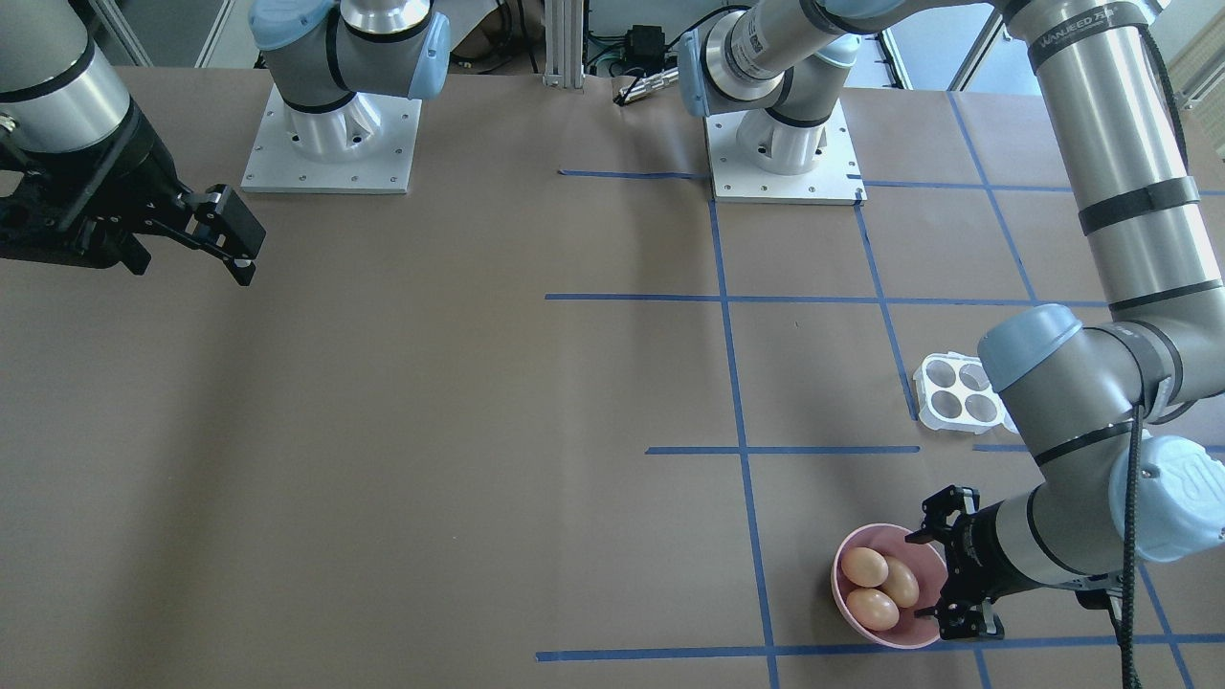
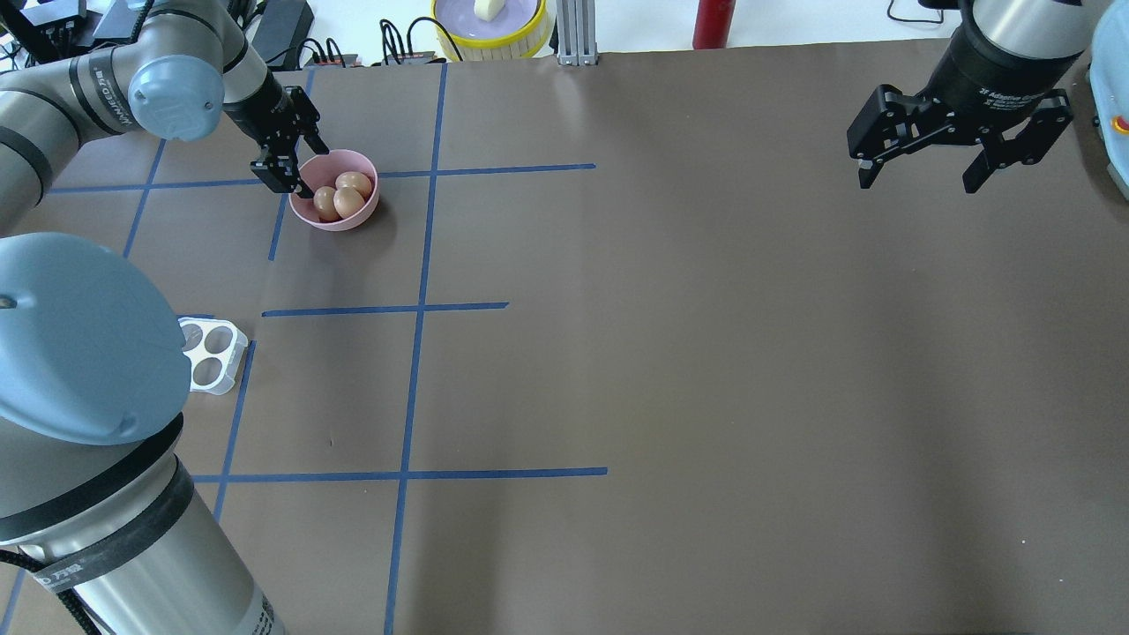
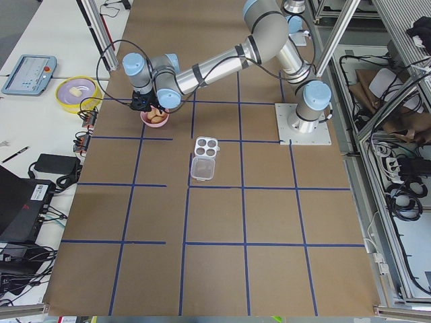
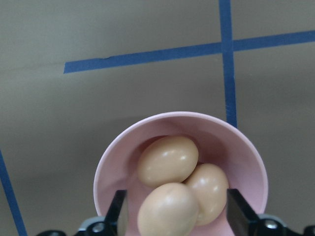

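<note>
A pink bowl (image 1: 847, 597) holding three light-brown eggs (image 1: 873, 609) sits on the taped table, also seen in the top view (image 2: 357, 217) and left view (image 3: 155, 121). My gripper is open directly over the bowl, its fingertips either side of the egg at the near part of the bowl in the wrist view. The egg between them (image 4: 167, 211) rests among the other two; nothing appears held.
A white egg carton (image 1: 942, 390) with empty round wells and a clear lid lies behind the bowl. A second arm's black gripper (image 2: 953, 132) hangs at the other side. The wide middle of the table is clear.
</note>
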